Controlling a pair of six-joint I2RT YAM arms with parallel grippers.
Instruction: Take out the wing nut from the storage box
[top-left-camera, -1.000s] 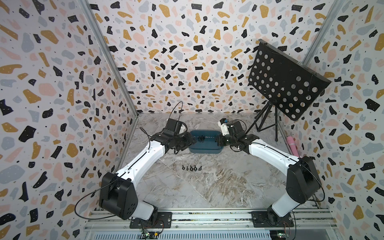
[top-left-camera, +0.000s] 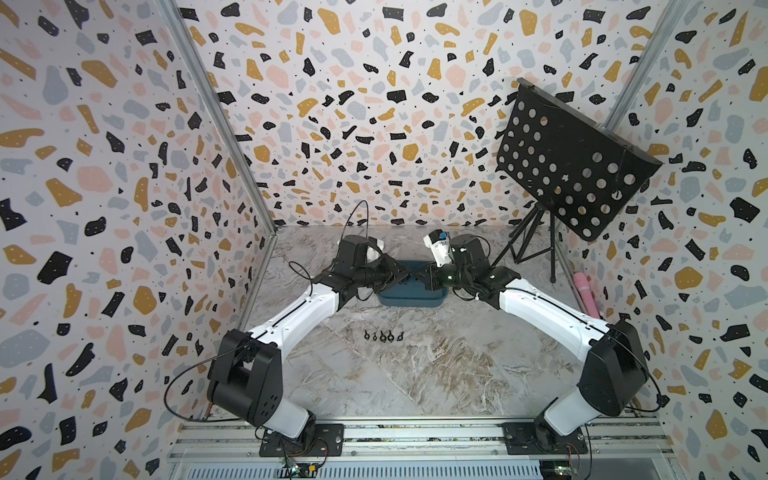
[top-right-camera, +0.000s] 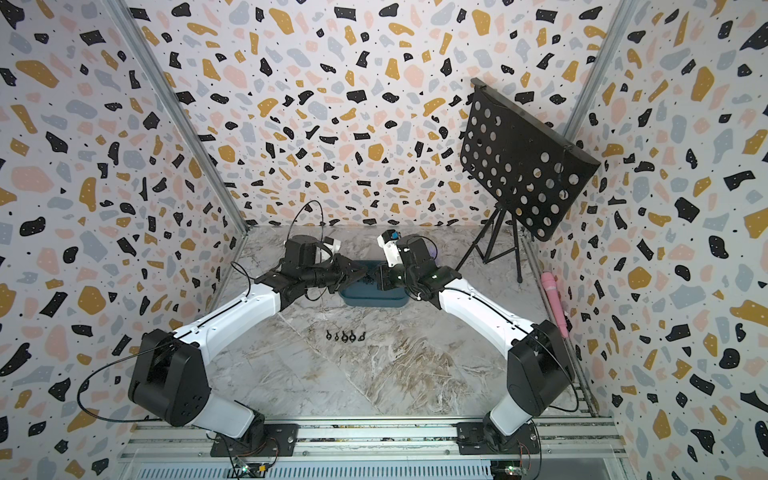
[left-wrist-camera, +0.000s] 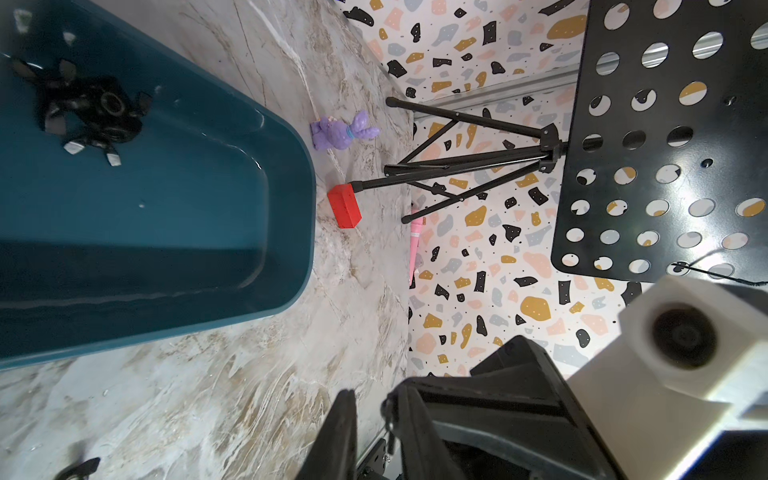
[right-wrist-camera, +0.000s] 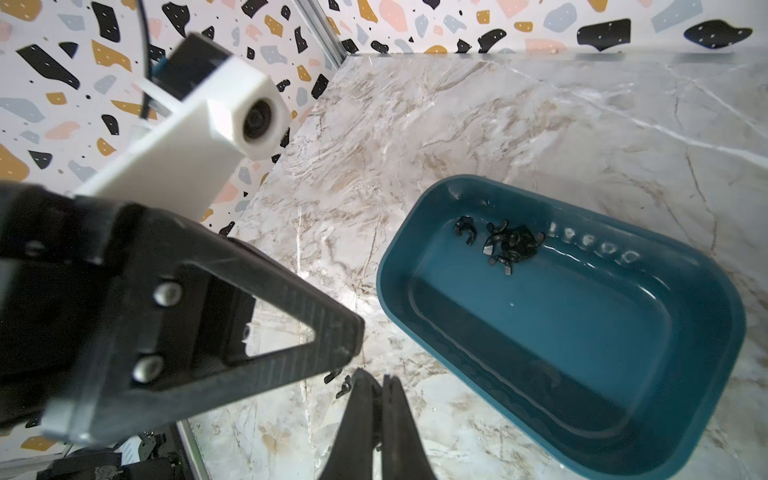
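Note:
The blue storage box (top-left-camera: 412, 302) stands on the marble table, with both grippers near each other over it in the top left view. Inside, a cluster of black wing nuts (right-wrist-camera: 516, 242) lies by the far wall, and one separate wing nut (right-wrist-camera: 465, 229) sits to its left. My left gripper has its fingers slightly apart, and a small dark piece shows between them. My right gripper is shut, nothing visible in it. Outside the box, several wing nuts (top-left-camera: 384, 336) lie in a row on the table in front.
A purple figure (left-wrist-camera: 342, 132) and a red block (left-wrist-camera: 344, 205) at a tripod foot are beyond the box's right end. The black perforated panel (top-left-camera: 572, 160) leans at the back right. Open table lies in front of the box. The two grippers are close together.
My left gripper has moved right, over the box, covering part of its contents in the top left view. The right gripper has shifted slightly left, narrowing the space between them.

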